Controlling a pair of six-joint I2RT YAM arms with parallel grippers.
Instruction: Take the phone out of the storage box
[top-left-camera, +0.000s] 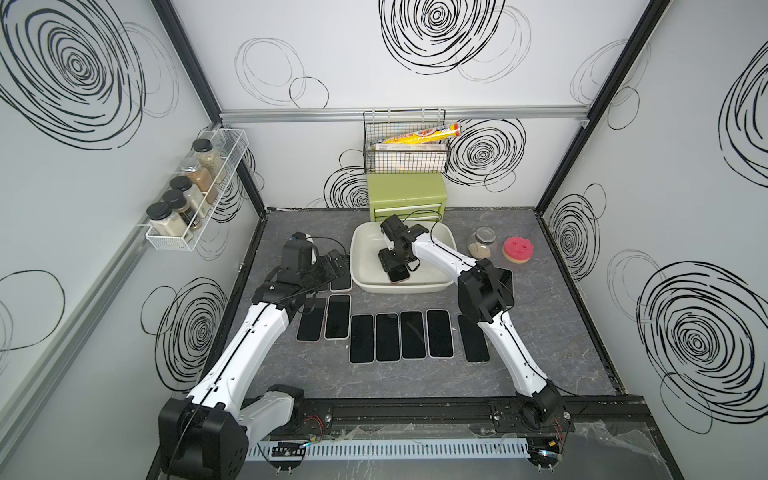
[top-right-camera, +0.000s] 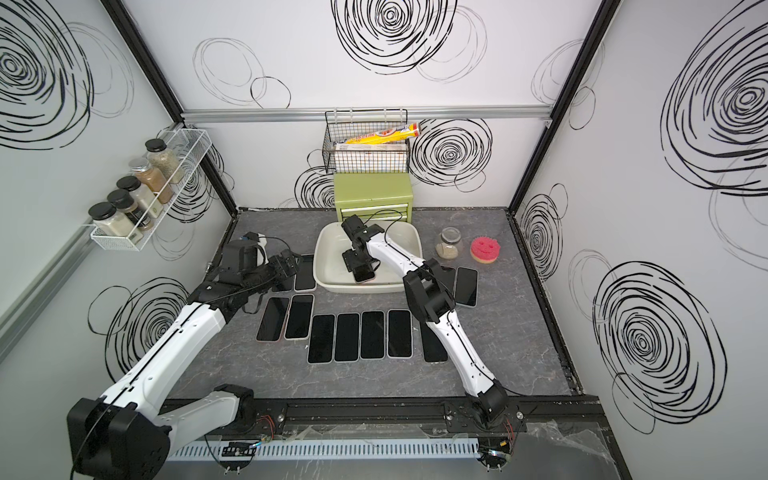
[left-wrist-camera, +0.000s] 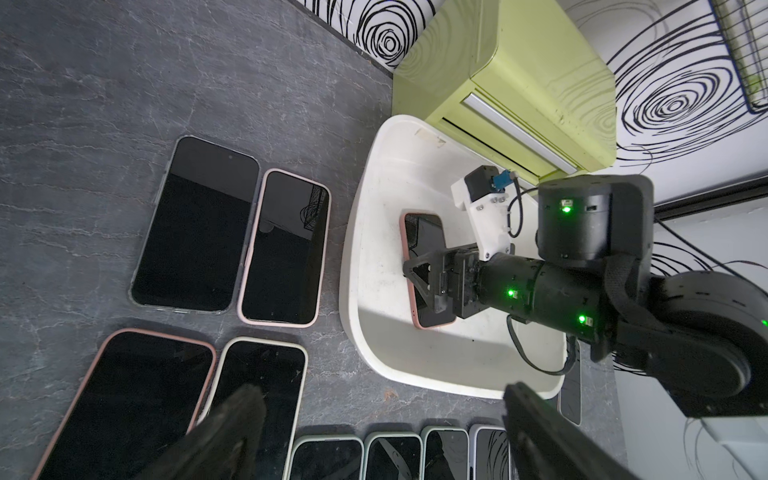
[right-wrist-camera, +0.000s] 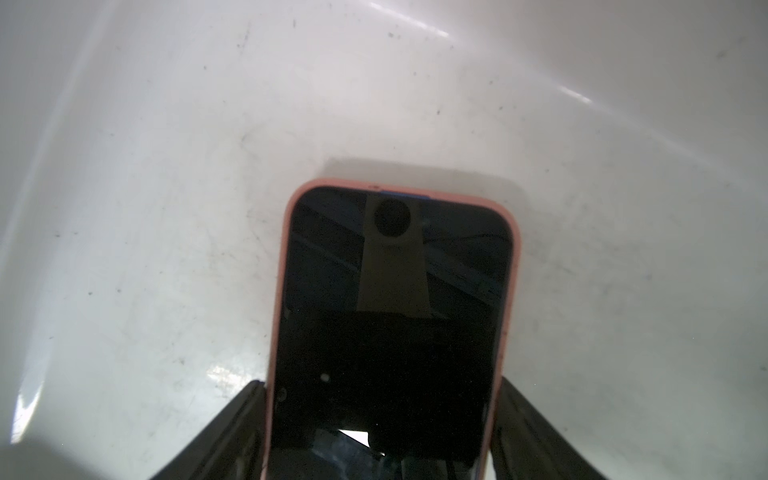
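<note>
A pink-edged phone (right-wrist-camera: 390, 336) lies flat in the white storage box (left-wrist-camera: 376, 352), seen in both top views and both wrist views. My right gripper is down over it, part open, its fingers at the phone's two long sides; whether they press on it cannot be told. Its wrist and arm partly cover the phone in the top views. My left gripper (top-left-camera: 334, 265) stands open outside the box's left side, above phones lying on the table, with nothing between its fingers.
Several phones (left-wrist-camera: 284, 248) lie around the box's left, front and right. A green drawer cabinet (top-left-camera: 406, 188) stands behind it. A jar (top-left-camera: 481, 244) and a pink round item (top-left-camera: 517, 249) are at the back right. Bare table shows at the front edge.
</note>
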